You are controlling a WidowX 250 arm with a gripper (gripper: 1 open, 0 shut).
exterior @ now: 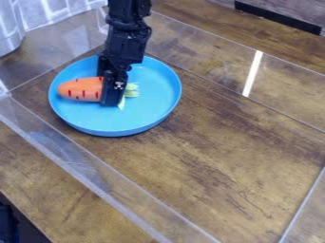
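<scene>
An orange toy carrot (pixel 80 89) with dark marks and pale green leaves lies in a round blue plate (pixel 152 114). My black gripper (pixel 112 95) reaches down from the top of the view into the plate and is shut on the carrot near its leafy end. Its fingers hide part of the carrot.
The wooden table (pixel 229 161) is bare to the right and front of the plate. A white, crumpled object (pixel 10 24) stands at the upper left. Clear transparent edging runs along the left and right.
</scene>
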